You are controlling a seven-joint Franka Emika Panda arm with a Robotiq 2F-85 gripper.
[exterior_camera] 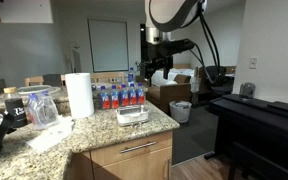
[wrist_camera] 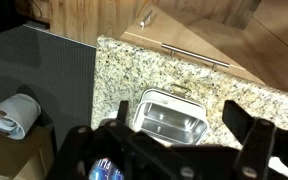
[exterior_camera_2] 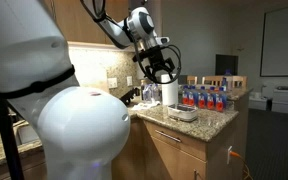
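High over the counter hangs my gripper, open and with nothing between its fingers; exterior view 1 has it at the arm's lower end. Beneath it, in the wrist view, a rectangular metal tray (wrist_camera: pixel 171 115) lies on the speckled granite counter (wrist_camera: pixel 134 68), apart from the fingers. The tray looks empty. Exterior view 1 places the same tray (exterior_camera: pixel 132 115) near the counter's front corner. Several bottles with red and blue on them (exterior_camera: pixel 122 97) stand in rows just behind it.
A paper towel roll (exterior_camera: pixel 79 96) stands left of the bottles. Further left are a clear plastic container (exterior_camera: pixel 42 110) and a dark bottle (exterior_camera: pixel 15 107). Drawers (exterior_camera: pixel 136 150) lie under the counter edge; a bin (wrist_camera: pixel 14 115) stands on the floor beyond it.
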